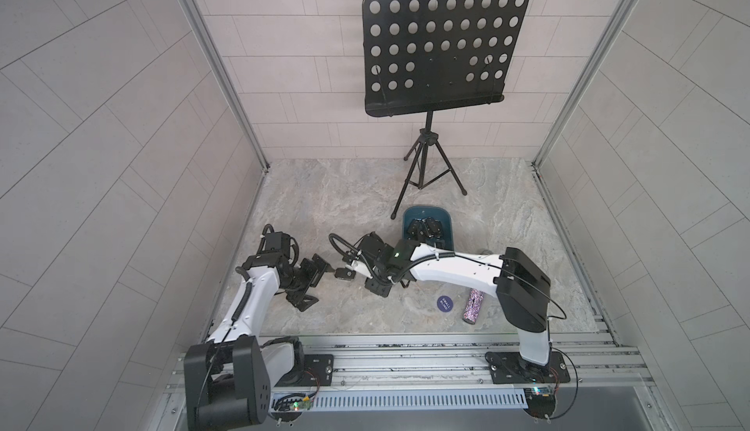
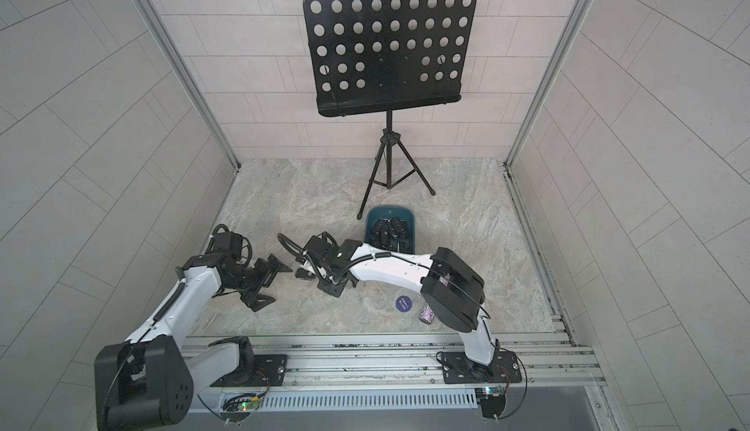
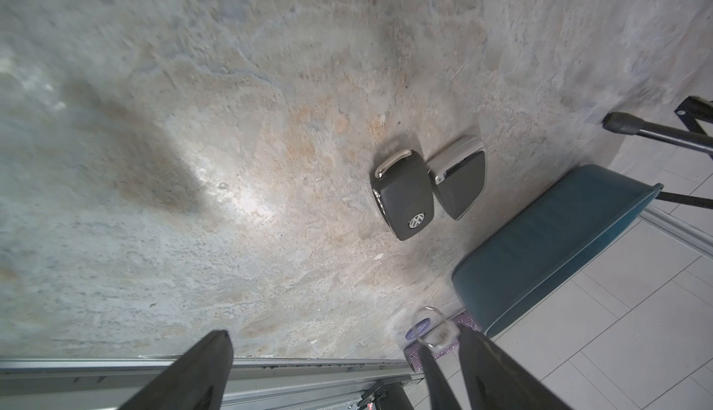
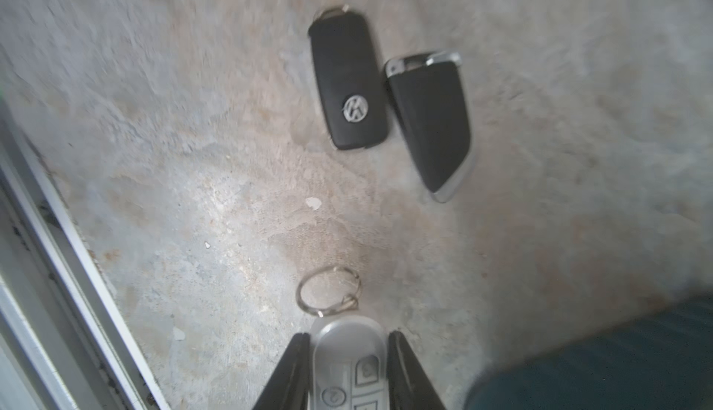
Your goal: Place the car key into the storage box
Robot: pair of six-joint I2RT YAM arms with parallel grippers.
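Observation:
A silver-grey car key (image 4: 349, 361) with a wire ring is pinched in my right gripper, raised off the table. In the left wrist view this gripper is only a blur near the bottom. Two black keys lie on the table side by side: one with a VW badge (image 3: 404, 194), the other angular with a silver end (image 3: 460, 176). The teal storage box (image 1: 428, 212) stands behind the right arm, with several black items in it. My left gripper is open and empty, held left of the two black keys.
A black music stand (image 1: 425, 142) rises behind the box. Right of the right gripper lie a round purple tag (image 1: 444, 303) and a glittery pink case (image 1: 473, 306). A metal rail (image 1: 406, 340) borders the front. The back left of the table is clear.

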